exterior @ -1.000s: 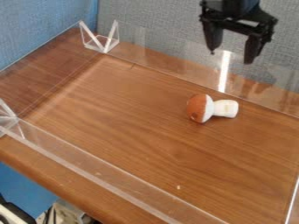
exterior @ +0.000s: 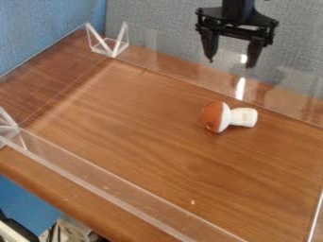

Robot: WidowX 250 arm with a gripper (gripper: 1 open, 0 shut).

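Observation:
My black gripper [exterior: 232,49] hangs high at the top of the view, over the back clear wall, with its two fingers apart and nothing between them. Below it on the wooden table lies a toy mushroom [exterior: 222,116] on its side, with an orange-and-white cap to the left and a white stem to the right. The gripper is well above it, not touching.
Clear low walls edge the wooden table [exterior: 139,156], with clear triangular corner brackets [exterior: 108,43] at back left and front left. The surface around the mushroom is empty. Some items sit below the table at lower left.
My gripper has moved to the left and a little lower in the view over the last second. The mushroom has stayed where it was.

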